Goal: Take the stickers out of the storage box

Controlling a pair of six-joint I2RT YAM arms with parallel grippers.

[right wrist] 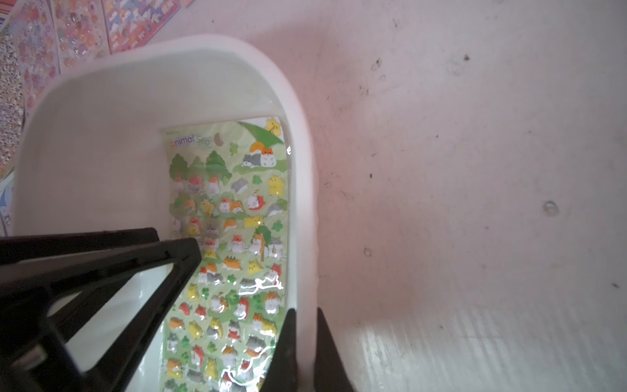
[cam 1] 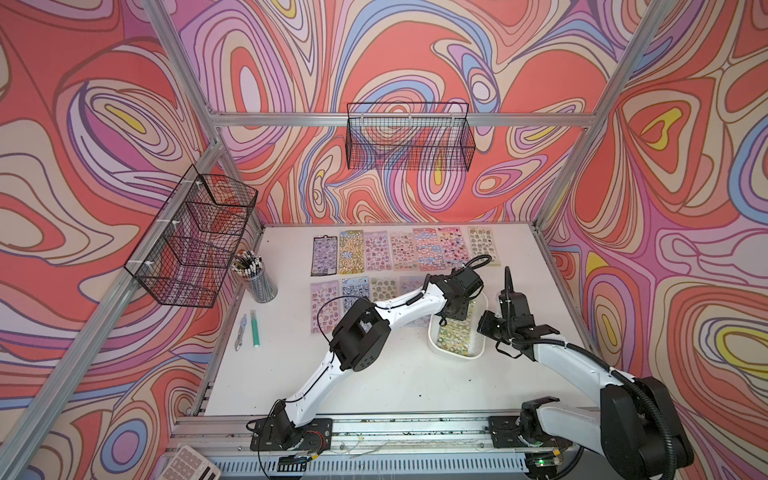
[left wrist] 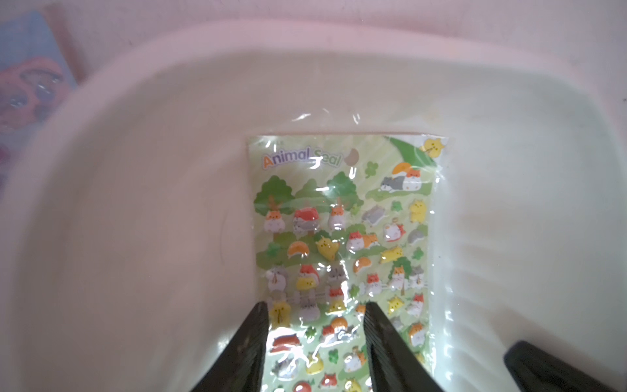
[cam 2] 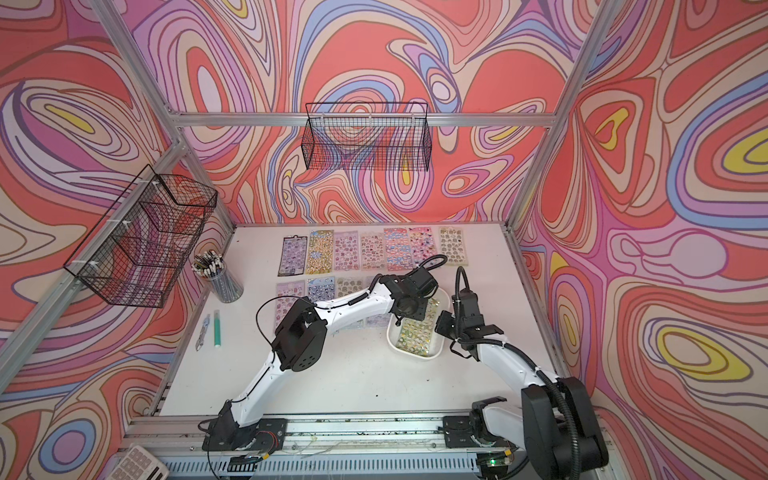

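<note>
The white storage box [right wrist: 303, 196] stands on the table, with a green "Animal Seal" sticker sheet [left wrist: 346, 215] lying flat along its bottom. Over the upper middle part of that sheet, inside the box, my left gripper points down with its fingers apart and nothing between them. My right gripper is shut on the box's right rim, one finger on either side of the thin wall. In the top left view, the box [cam 1: 458, 355] is partly covered by the left arm.
Several sticker sheets [cam 1: 377, 250] lie in two rows behind and left of the box. A pen holder [cam 1: 260, 285] and a green cutter [cam 1: 255, 328] are on the table's left side. Bare table [cam 1: 360, 392] stretches in front.
</note>
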